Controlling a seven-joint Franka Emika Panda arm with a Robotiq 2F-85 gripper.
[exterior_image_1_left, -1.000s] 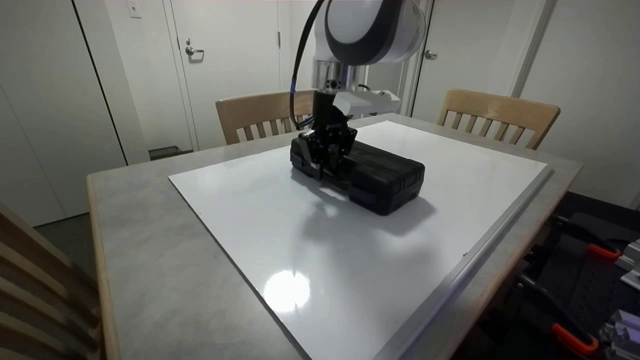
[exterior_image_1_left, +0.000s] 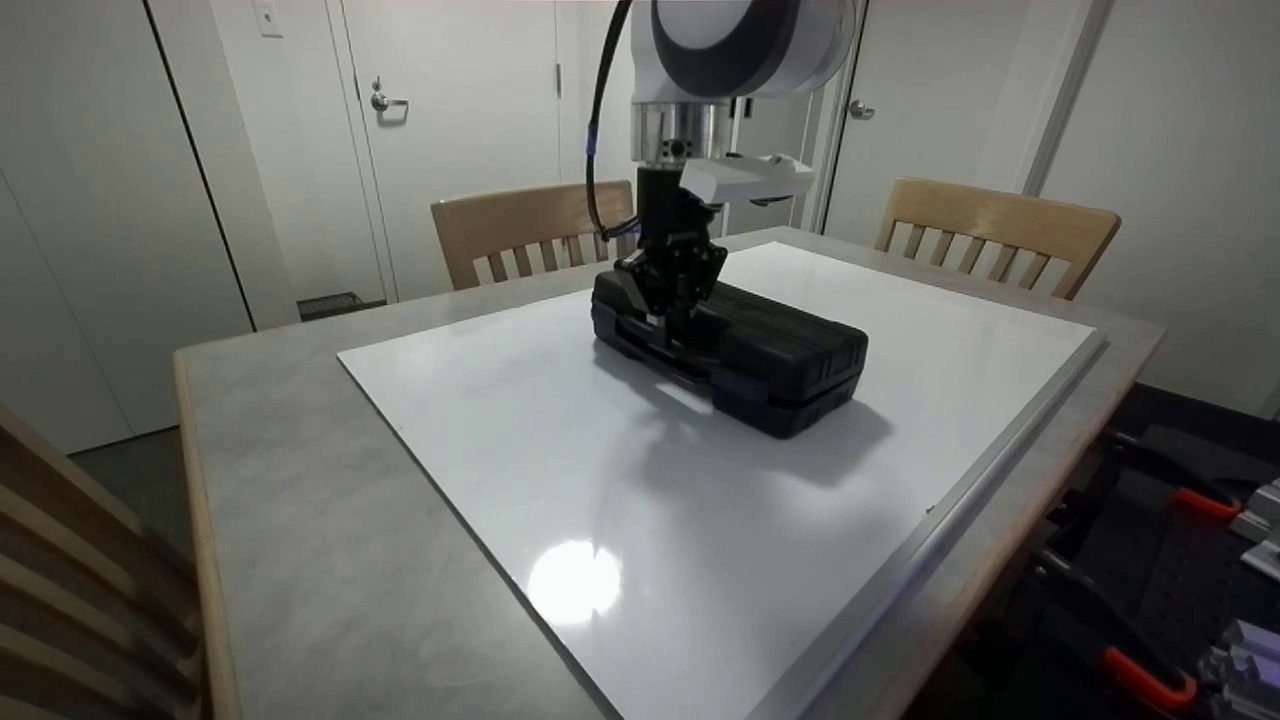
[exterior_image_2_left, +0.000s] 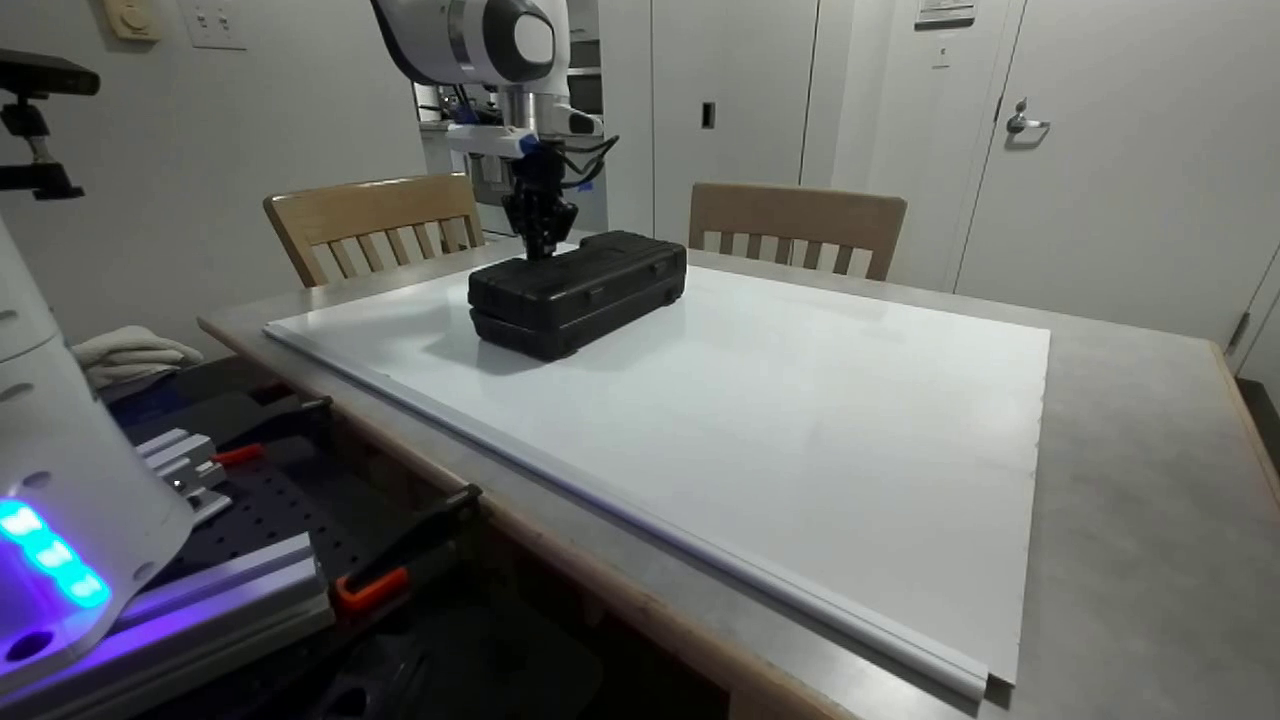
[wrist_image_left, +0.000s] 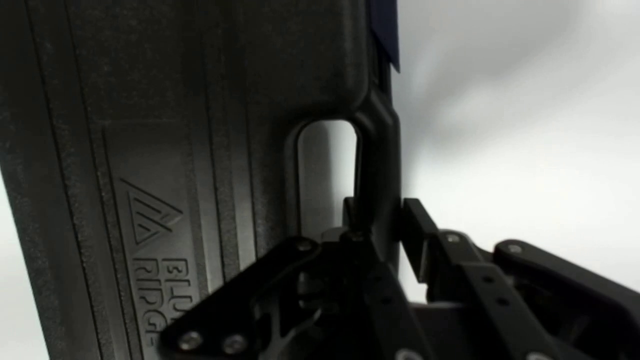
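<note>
A black hard case (exterior_image_1_left: 786, 342) with a raised logo and lettering lies flat on the white board (exterior_image_2_left: 828, 396). Its handle (wrist_image_left: 380, 159) runs along one long side, beside an oblong opening through which white shows. My gripper is shut on this handle, one finger (wrist_image_left: 418, 225) outside it and the other down in the opening. The lower part of the handle is hidden behind the fingers. In exterior view 2 the gripper's tips are out of sight behind the case.
The white board covers most of the grey table (exterior_image_1_left: 282, 456), with wide clear room in front of the case. A raised rail (exterior_image_2_left: 672, 546) runs along one board edge. Wooden chairs (exterior_image_2_left: 798, 216) stand around the table.
The case has shifted slightly to the right and nearer in exterior view 1. My gripper has moved right and a little up, and now has the handle between its fingers.
</note>
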